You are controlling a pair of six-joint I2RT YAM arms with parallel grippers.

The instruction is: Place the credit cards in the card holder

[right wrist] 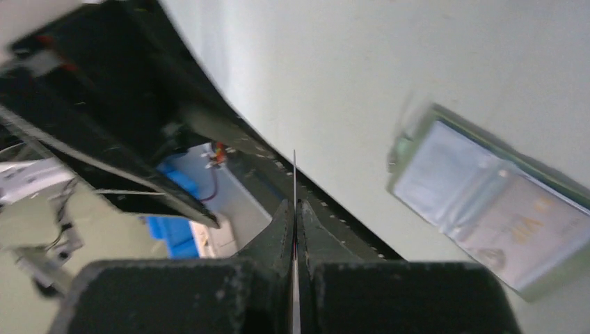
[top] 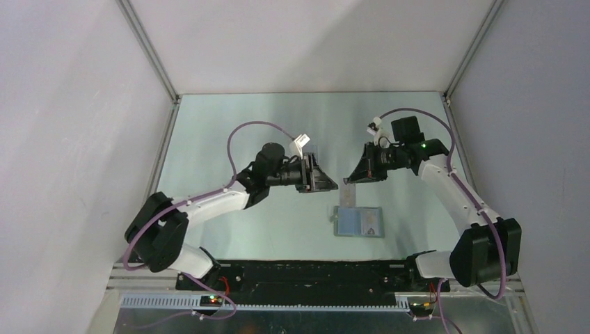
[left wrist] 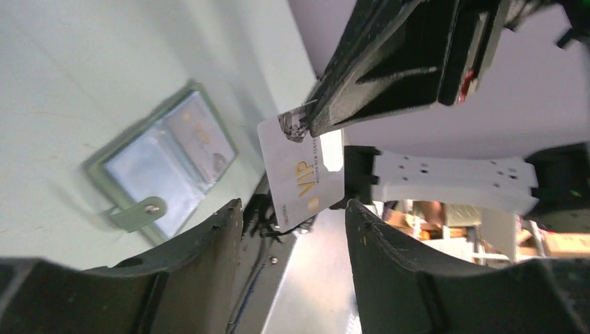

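Observation:
A silver-grey card with gold VIP lettering is pinched at one corner in my right gripper; in the right wrist view it appears edge-on as a thin line. It hangs in the air between the two arms, above the far side of the card holder [top: 348,221]. My left gripper faces the card with its fingers apart, nothing clamped between them. The card holder lies spread on the table, with a strap and snap at its left. Another VIP card [top: 371,223] shows in its right half.
A clear tray [top: 312,149] stands behind my left gripper, mostly covered by the arm. Both grippers are close together over mid-table. Bare table surrounds the holder at left and front.

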